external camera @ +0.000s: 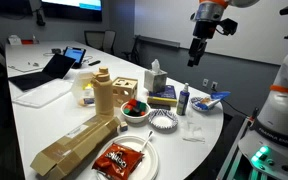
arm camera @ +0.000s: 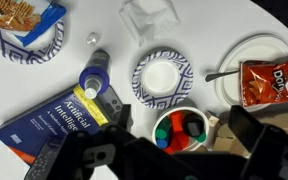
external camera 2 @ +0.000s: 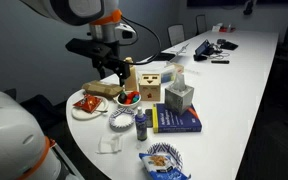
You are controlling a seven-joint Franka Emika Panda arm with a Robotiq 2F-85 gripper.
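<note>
High above the table hangs my gripper (external camera: 200, 56), its fingers spread wide with nothing between them. Looking down in the wrist view, the gripper frames a white bowl (arm camera: 158, 133) holding red, green and dark items. Beside the bowl is a patterned paper plate (arm camera: 162, 77), empty. A dark bottle (arm camera: 96, 72) stands upright near a blue textbook (arm camera: 46, 122). On a white plate (arm camera: 224, 88) lie a red Doritos bag (arm camera: 268, 83) and a utensil (arm camera: 221, 75). A blue snack bag (arm camera: 29, 20) rests on another patterned plate.
A tissue box (external camera 2: 179, 97), a wooden box (external camera 2: 149, 86) and a tall brown container (external camera: 103, 95) stand behind the bowl. A long cardboard box (external camera: 74, 147) lies at the side. A crumpled napkin (external camera 2: 109, 145) sits near the table edge. White tabletop (external camera 2: 229, 125) is clear beyond the book.
</note>
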